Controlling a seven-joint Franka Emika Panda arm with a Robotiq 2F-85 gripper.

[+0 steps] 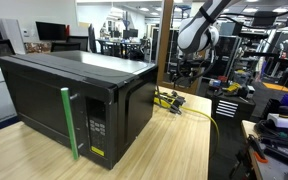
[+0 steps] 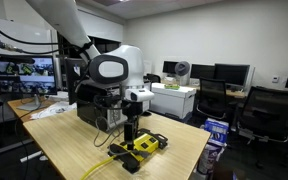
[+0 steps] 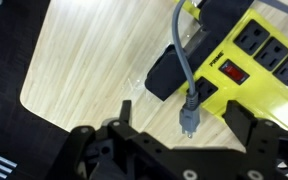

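Note:
A yellow power strip with black outlets and a red switch fills the right of the wrist view. A grey plug on a grey cord lies along its edge, prongs toward the bottom of the view. My gripper stands open above it, one finger to each side, and the plug is not gripped. In exterior view 2 the strip lies on the table under the arm. At this size I cannot tell the gripper's height above the plug.
A black microwave stands on the wooden table, with a green strip on its front. Black adapters sit at the power strip. A yellow cable runs over the table. The table's front is mostly clear.

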